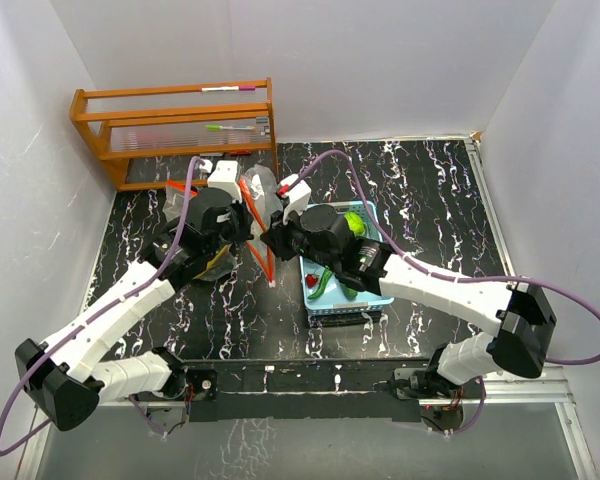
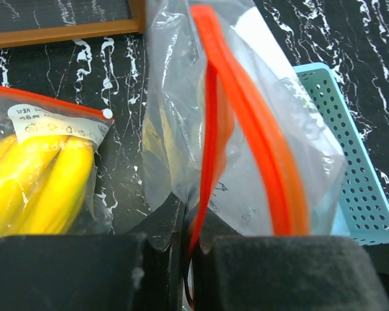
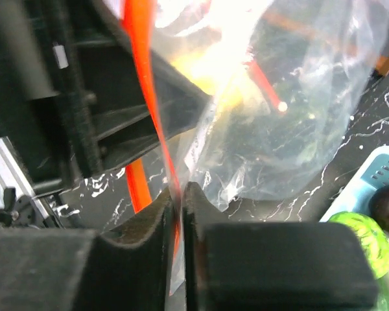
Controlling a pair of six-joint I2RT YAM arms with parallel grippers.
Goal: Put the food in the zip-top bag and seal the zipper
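The clear zip top bag (image 2: 175,84) with orange zip edges hangs upright, its mouth spread between two orange strips (image 2: 259,136). One edge runs between the tips of my left gripper, which is shut on it. At the opposite edge, my right gripper has its fingers close together, with the orange-edged film between them. Dark fingers of the left gripper show beside it in the right wrist view. Food lies in the blue basket (image 1: 332,318): a bright green vegetable (image 1: 356,223), a green cucumber (image 1: 321,284) and a small red piece (image 1: 311,281).
Another clear bag holding yellow bananas (image 2: 48,178) lies left of the upright bag. A wooden rack (image 1: 110,150) stands at the back left. Bare marbled table (image 1: 430,210) extends right of the basket. Both grippers are very near each other.
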